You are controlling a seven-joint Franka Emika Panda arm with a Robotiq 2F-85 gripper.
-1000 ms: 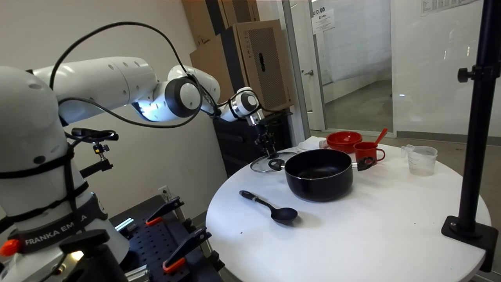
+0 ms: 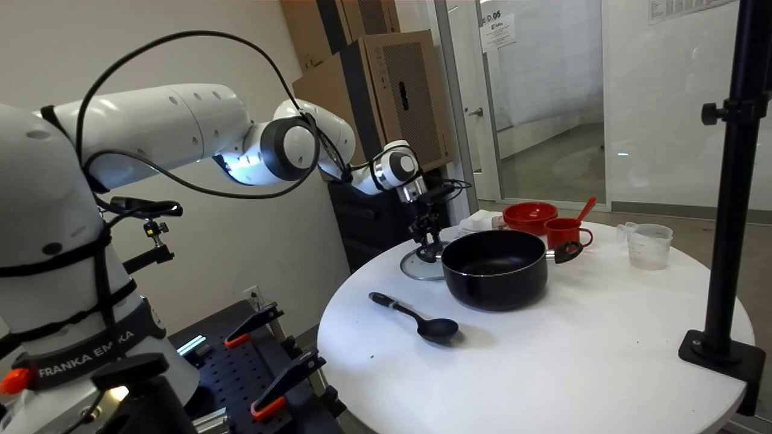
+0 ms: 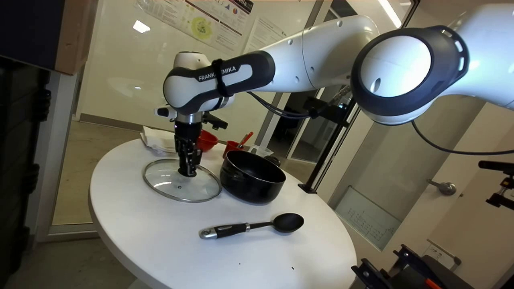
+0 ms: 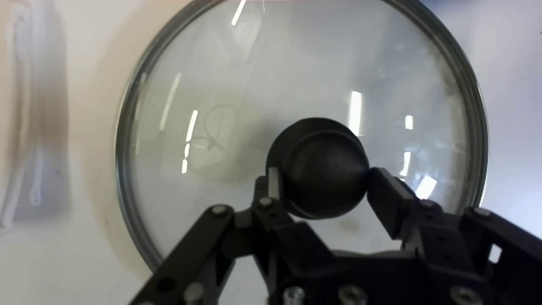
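Observation:
A round glass lid [image 4: 213, 147] with a metal rim and a black knob [image 4: 325, 170] lies at the far left of the table, beside the black pot [image 2: 494, 282]. My gripper is directly over the lid, pointing down, its fingers [image 4: 388, 195] on either side of the knob. Both fingertips look very close to the knob or touching it; whether they grip it cannot be told. In the second exterior view the lid [image 3: 161, 179] appears flat or nearly so on the table, close against the pot, and the gripper covers its knob. The pot stands uncovered and looks empty.
A black spoon [image 2: 437, 330] lies in front of the pot. Behind are a red bowl [image 2: 530, 216], a red mug [image 2: 566, 232] holding a red utensil, a clear measuring cup [image 2: 649, 247] and a white cloth [image 3: 159, 139]. The table's front right is clear.
Over the last second my gripper and the lid have moved together toward the pot and the front of the table. The pot has shifted very slightly right; its lid-side handle is now partly covered.

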